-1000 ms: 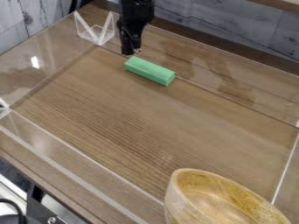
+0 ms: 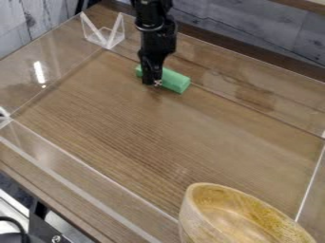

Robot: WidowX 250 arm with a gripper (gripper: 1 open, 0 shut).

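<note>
A green block (image 2: pixel 173 81) lies on the wooden tabletop toward the back centre. The dark gripper (image 2: pixel 151 78) reaches down from the top and sits at the block's left part, its tip low against it. Whether the fingers are open or shut on the block is too small and dark to tell.
A yellow bowl (image 2: pixel 238 220) sits at the front right corner. A clear plastic piece (image 2: pixel 105 30) is at the back left, another at the left edge. The middle and front of the wooden table (image 2: pixel 127 152) are bare.
The gripper has come down and forward from the back onto the green block. The block looks about where it was.
</note>
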